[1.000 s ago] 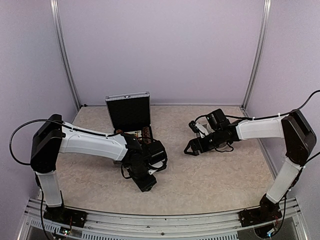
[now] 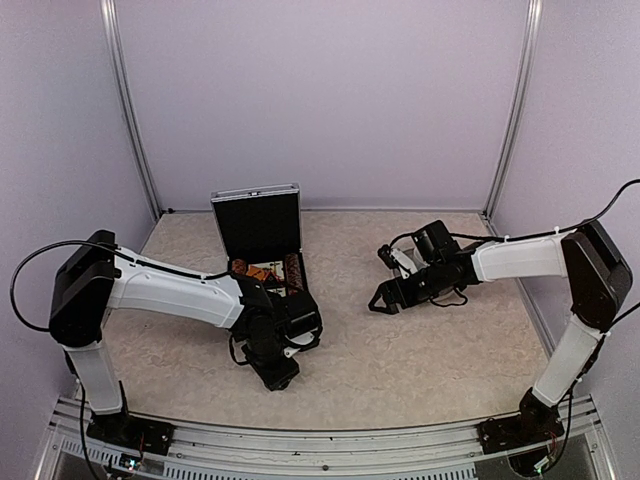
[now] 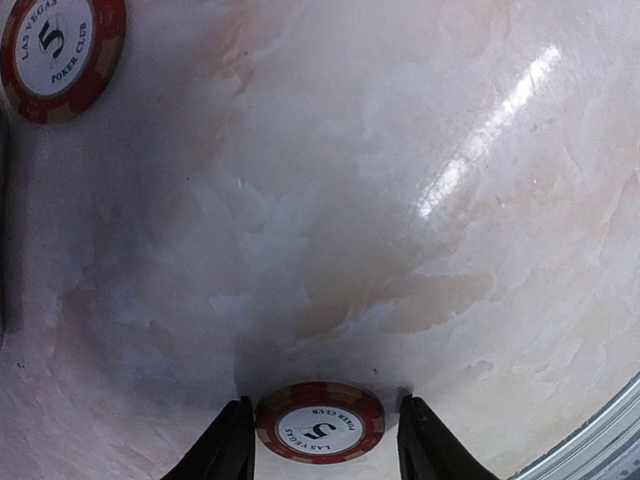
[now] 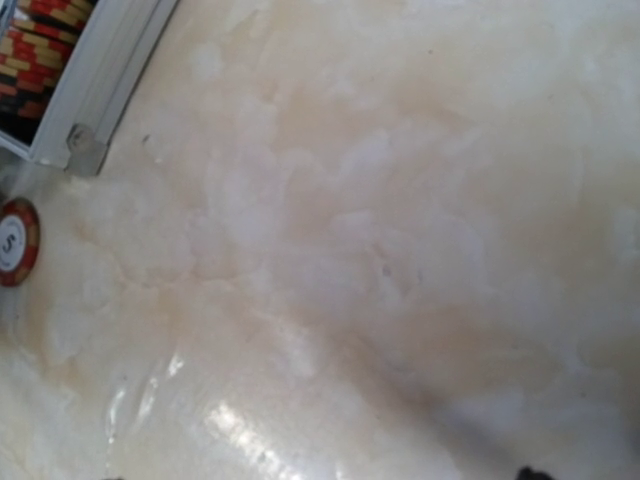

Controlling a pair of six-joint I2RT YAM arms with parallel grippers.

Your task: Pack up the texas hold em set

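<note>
A red poker chip marked 5 [image 3: 320,432] is between the fingers of my left gripper, which is shut on it just above the table. Another red 5 chip [image 3: 60,45] lies flat at the upper left of the left wrist view. The chip case [image 2: 256,225] stands with its lid up at the back left, and the left arm covers its front part. Rows of red, yellow and black chips [image 4: 35,60] fill the visible corner of the case in the right wrist view. My right gripper [image 2: 383,306] hovers open over the right side, holding nothing.
A red 5 chip [image 4: 18,242] lies beside the case corner at the left edge of the right wrist view. The metal front rail [image 2: 330,442] borders the table. Bare tabletop [image 2: 430,370] spreads across the middle and right.
My left gripper has shifted left and slightly toward the front edge, uncovering more of the case's contents. The right arm stays almost where it was.
</note>
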